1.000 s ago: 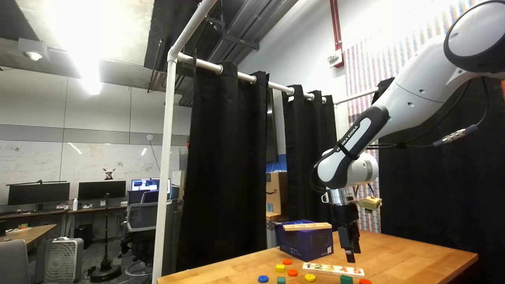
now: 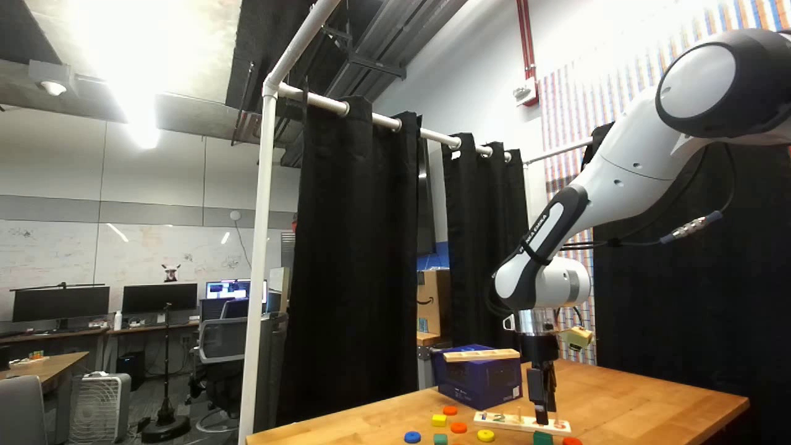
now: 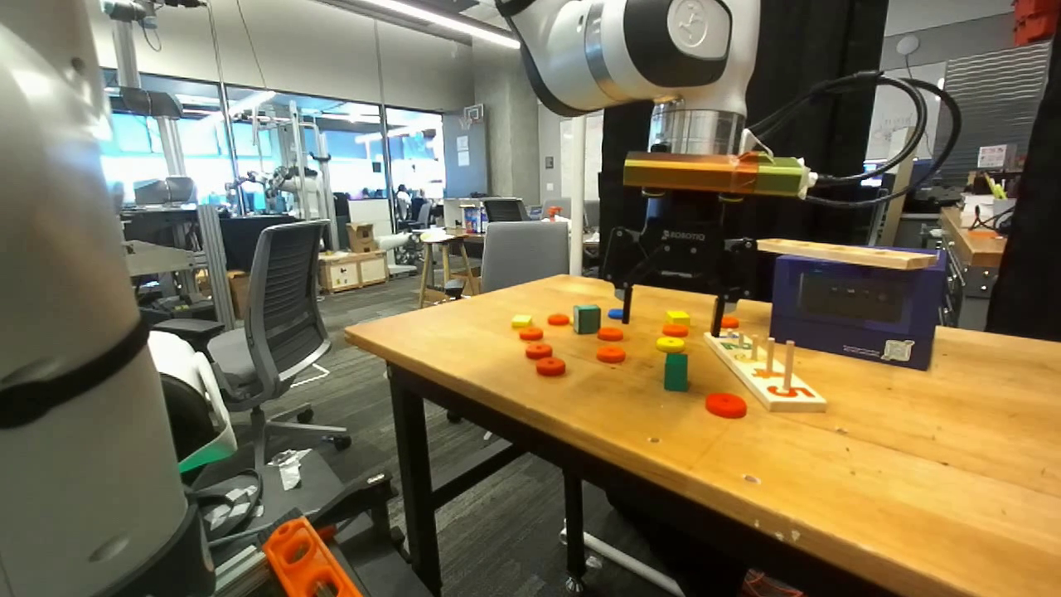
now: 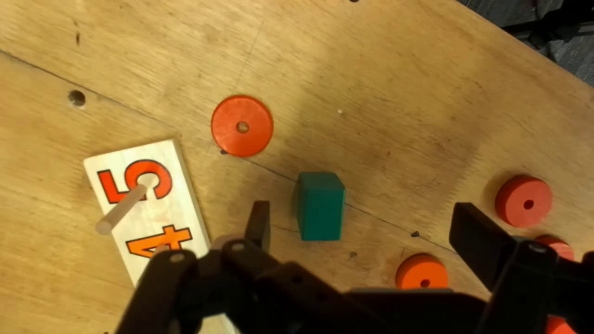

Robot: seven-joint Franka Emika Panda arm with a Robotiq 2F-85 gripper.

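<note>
My gripper stands open above the table, pointing down, with nothing held between its fingers. Below, in the wrist view, a dark green block (image 4: pixel 321 208) rests on the wood in the gap between the fingertips. The numbered peg board (image 3: pixel 763 373) lies beside it, its 5 end nearest, with thin bare pegs upright; part of it is hidden by the gripper in the wrist view. A red-orange ring (image 4: pixel 242 125) lies flat close to the 5 end. A yellow ring (image 3: pixel 670 344) shows just behind the green block in exterior view 2.
Several orange rings (image 3: pixel 549 366) and another green block (image 3: pixel 587 318) are scattered on the table. A blue box (image 3: pixel 853 310) with a wooden strip (image 3: pixel 845 253) on top stands behind the board. Bare tabletop (image 3: pixel 895 438) stretches out at the right.
The arm has come lower and the gripper has shifted slightly left in exterior view 1, turning more upright. The board and the loose pieces have not moved.
</note>
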